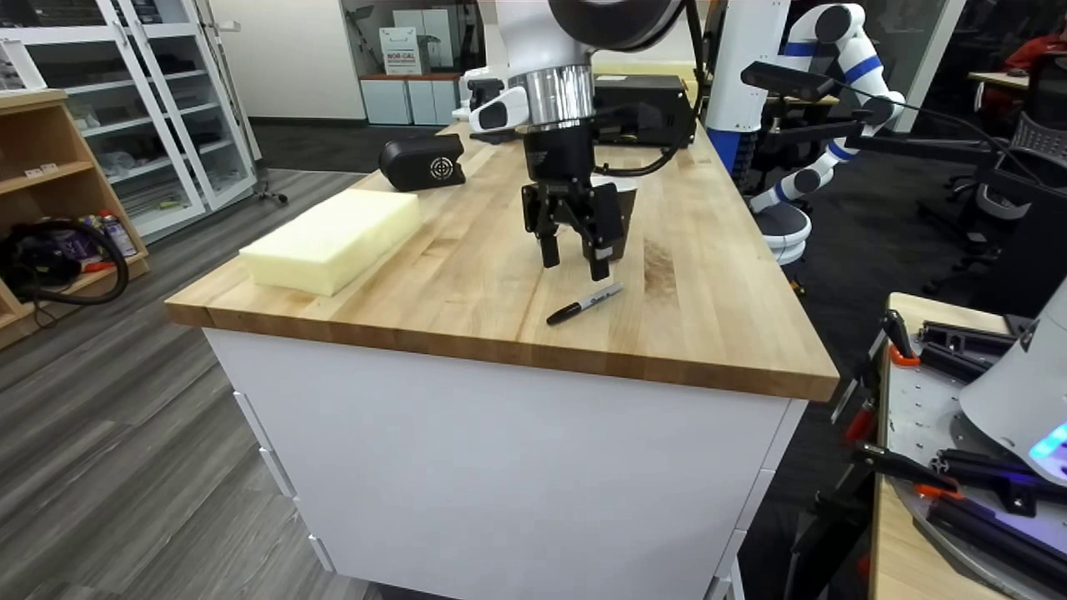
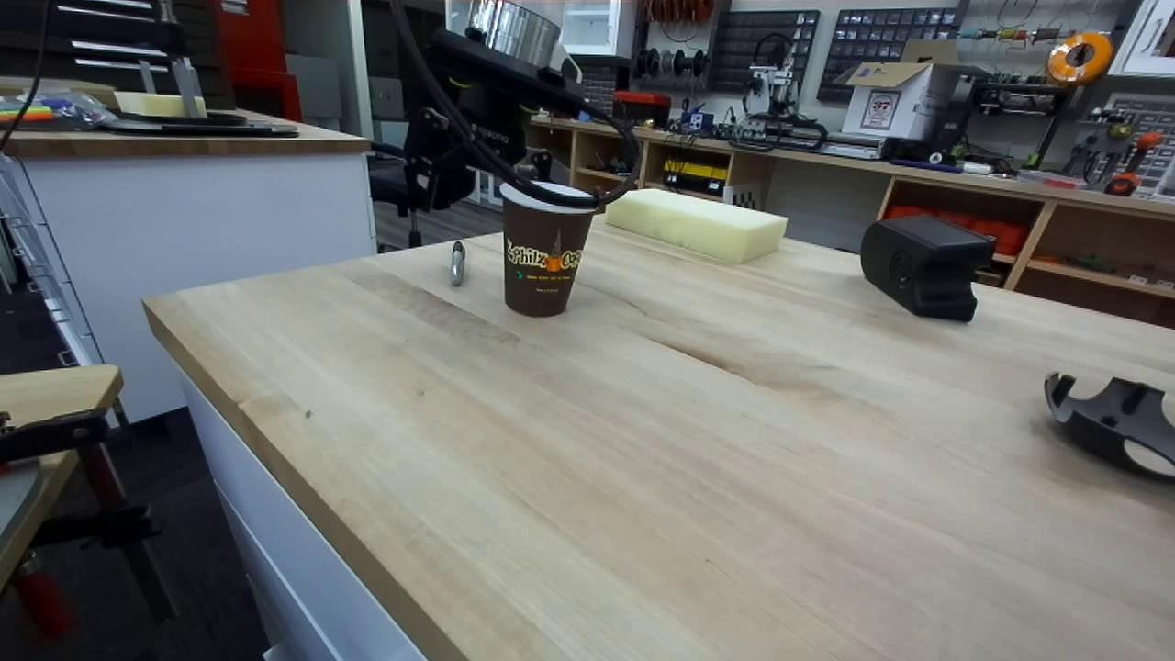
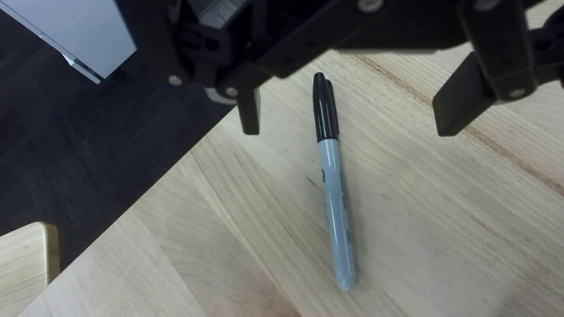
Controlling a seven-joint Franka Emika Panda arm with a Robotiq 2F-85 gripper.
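Observation:
A marker [image 3: 334,195] with a black cap and grey barrel lies flat on the wooden tabletop, close to its front edge in exterior view 1. My gripper [image 1: 574,268] hangs above and slightly behind the marker [image 1: 585,303], its fingers wide apart. From the wrist, the capped end shows between the two fingers, with nothing touching it. A brown paper cup [image 2: 540,255] stands upright near the marker [image 2: 458,264]; in exterior view 1 my gripper covers most of the cup [image 1: 628,200].
A pale yellow foam block [image 1: 335,240] lies at the table's left side. A black speaker-like object [image 1: 422,162] sits farther back, and a black curved part [image 2: 1118,424] rests near the right in exterior view 2. Between them the tabletop [image 2: 705,463] is largely bare.

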